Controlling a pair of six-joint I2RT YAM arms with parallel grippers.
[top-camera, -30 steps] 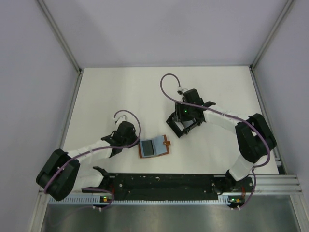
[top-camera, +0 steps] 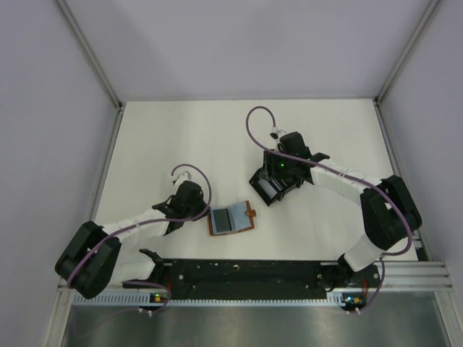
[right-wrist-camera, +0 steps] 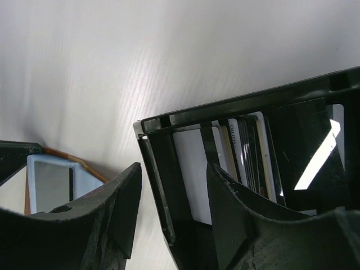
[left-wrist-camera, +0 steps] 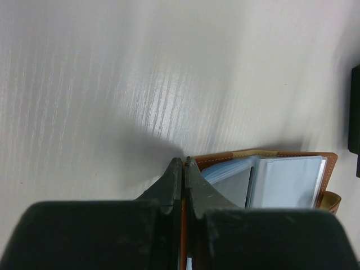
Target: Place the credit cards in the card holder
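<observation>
The open brown card holder [top-camera: 243,217] lies at the table's front middle, with pale sleeves [left-wrist-camera: 287,180] in the left wrist view. My left gripper is shut at its near edge, tips against the brown rim. A black box [right-wrist-camera: 159,185] holding several cards [right-wrist-camera: 191,169] on edge sits to the upper right of the holder. My right gripper is over the box, its fingers apart with nothing seen between them but the box wall and cards below.
The white table [top-camera: 159,130] is clear at the back and left. The right arm reaches in from the right over the box.
The right arm has shifted slightly toward the right and back over the box since a second ago. The left arm is essentially still.
</observation>
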